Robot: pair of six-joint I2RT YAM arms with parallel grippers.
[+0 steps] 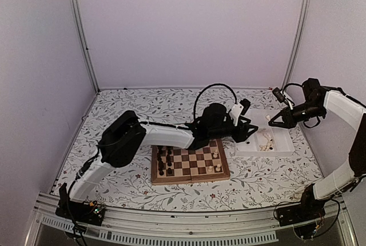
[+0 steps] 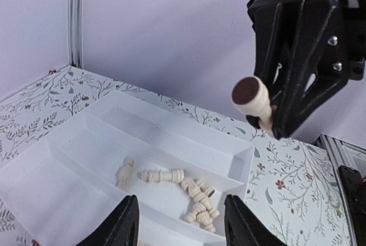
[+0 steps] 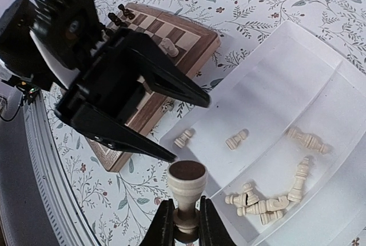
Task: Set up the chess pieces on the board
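The chessboard (image 1: 190,171) carries dark pieces along its left and a few white ones at the right. Right of it sits a white divided tray (image 1: 263,151), with loose white pieces (image 3: 297,183) lying in it. My right gripper is shut on a white chess piece (image 3: 186,183) with a dark base end, held tipped over, base end up, above the tray. My left gripper hangs near it above the tray, open, with nothing seen between its fingers.
The floral table (image 1: 114,114) is clear left of and behind the board. Walls stand at the sides and back, and a metal rail runs along the front edge.
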